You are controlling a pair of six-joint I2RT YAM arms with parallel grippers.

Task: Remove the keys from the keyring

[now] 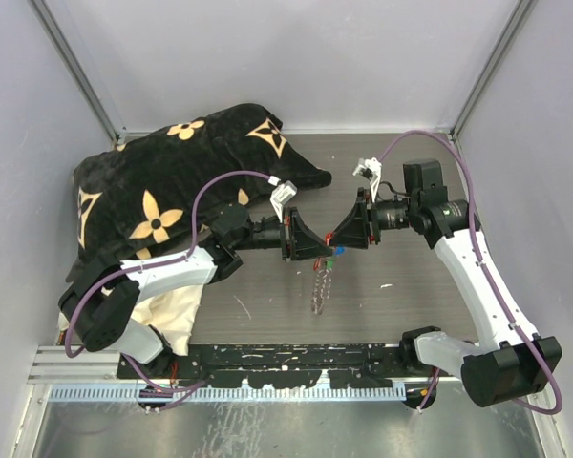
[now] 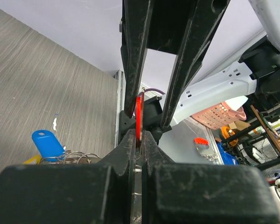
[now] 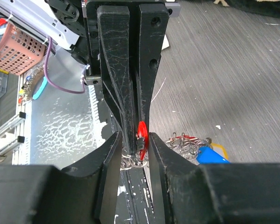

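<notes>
My two grippers meet over the middle of the desk with the keys hanging beneath. The left gripper (image 1: 323,246) is shut on a red key (image 2: 139,114), which stands upright at its fingertips. The right gripper (image 1: 342,239) is around that same red key, its fingers apart in the left wrist view; whether they touch it I cannot tell. A blue key (image 2: 47,143), a yellow key (image 3: 219,148) and silver rings (image 3: 184,145) hang alongside; in the top view a green key (image 1: 329,262) and a chain (image 1: 322,291) show too.
A black patterned cloth (image 1: 134,191) covers the back left of the desk. The grey desk surface (image 1: 411,286) is clear around the keys. Walls close in the back and sides.
</notes>
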